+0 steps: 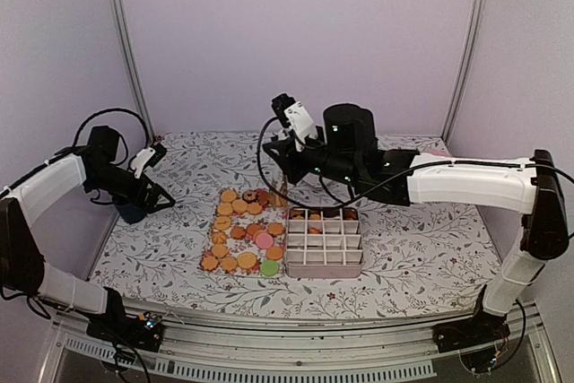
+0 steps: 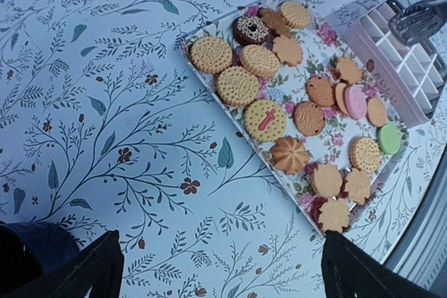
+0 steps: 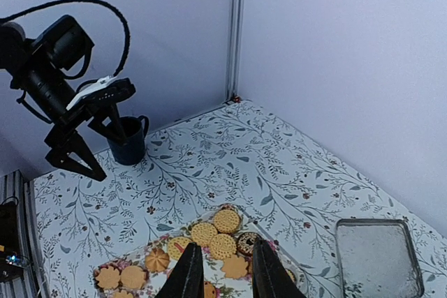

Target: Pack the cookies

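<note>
Several assorted cookies lie loosely on a flowered tray or mat [image 2: 328, 151]: round ones, a chocolate ring cookie [image 2: 250, 30], a pink one [image 2: 355, 102] and a green one [image 2: 389, 139]. To its right stands a divided box [image 1: 325, 270]. Some cookies [image 1: 314, 215] sit in the box's back compartments; the front ones look empty. My right gripper hangs above the back right of the cookies, its fingers apart and nothing held between them. At the far left, well away from the cookies, my left gripper [image 1: 163, 177] is wide open and empty.
A dark mug [image 3: 127, 143] stands near the left wall, close by my left gripper. An empty metal tray [image 3: 377, 256] lies at the back; my right arm mostly covers it in the top view. The patterned table is clear between mug and cookies.
</note>
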